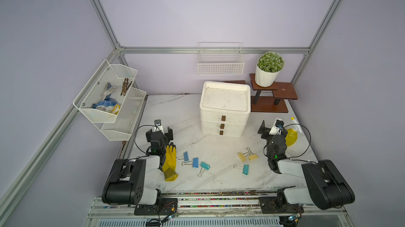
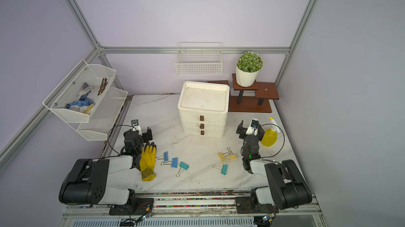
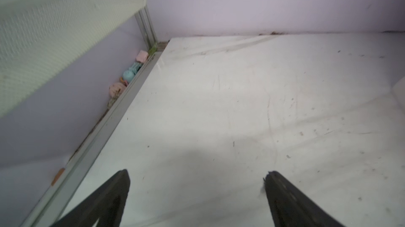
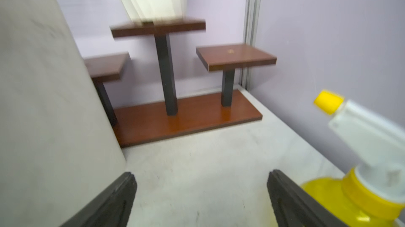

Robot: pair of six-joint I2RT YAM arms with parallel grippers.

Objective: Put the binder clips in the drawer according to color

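Three drawers with brown pulls, all closed, front the white drawer unit (image 1: 224, 117) at the table's back middle. On the left front lie two blue binder clips (image 1: 195, 162) and a teal clip (image 1: 205, 165). Two yellow clips (image 1: 252, 156) rest close together right of centre, with another teal clip (image 1: 245, 169) in front of them. My left gripper is open and empty above bare table, left of the clips. On the right, my right gripper also stands open and empty, between the drawer unit and the spray bottle.
A yellow glove (image 1: 170, 163) lies under the left arm. Close to my right gripper stands the yellow spray bottle (image 4: 367, 193). A brown shelf (image 1: 270, 104) with a potted plant (image 1: 266, 72) is at the back right. Table in front of the drawers has binder clips on it.
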